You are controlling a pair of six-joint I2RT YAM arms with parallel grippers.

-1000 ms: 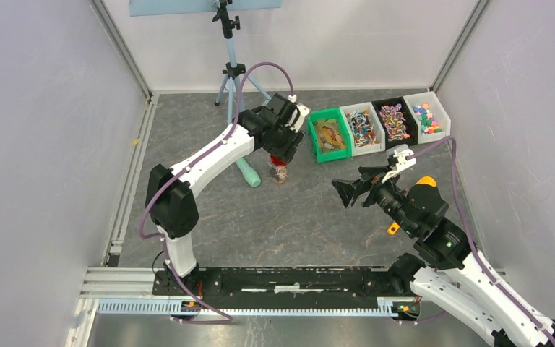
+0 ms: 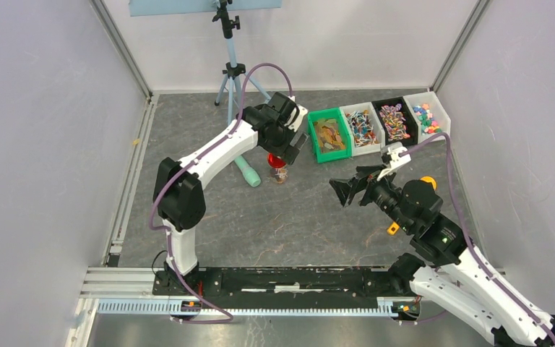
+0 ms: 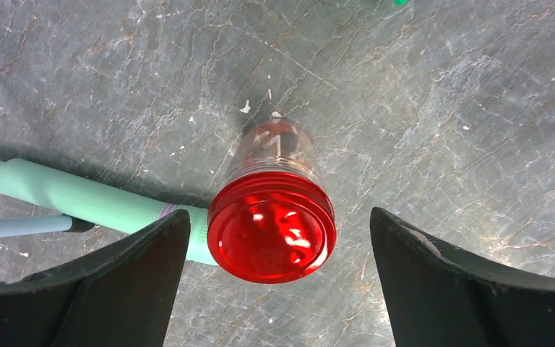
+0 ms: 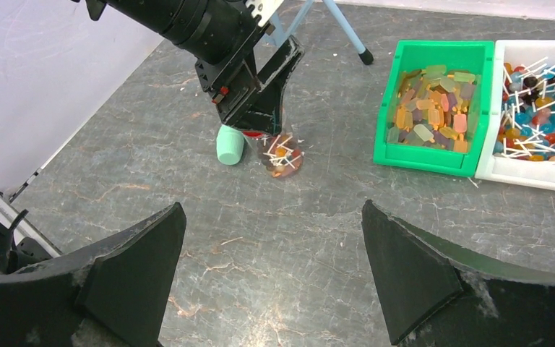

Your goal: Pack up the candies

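A clear jar (image 4: 282,156) with lollipops and other candies inside stands on the grey floor, its red lid (image 3: 272,228) sitting on its mouth. My left gripper is open around the lid, with a gap between each finger and the rim. From the right wrist view the left gripper's fingers hide most of the lid. My right gripper (image 2: 353,196) hangs open over bare floor, nothing between its fingers. Gummy candies fill the green bin (image 2: 329,155), and lollipops fill the white bin (image 4: 502,170) beside it.
A black bin (image 2: 412,139) of wrapped candies and a white bin (image 2: 444,120) of colourful sweets continue the row. A mint-green tube (image 3: 87,194) lies by the jar, near the tripod (image 2: 232,87). Front middle floor is clear.
About a second ago my left fingers were closer together at the lid; now they have spread wider. The lid stays on the jar. My right arm has shifted slightly.
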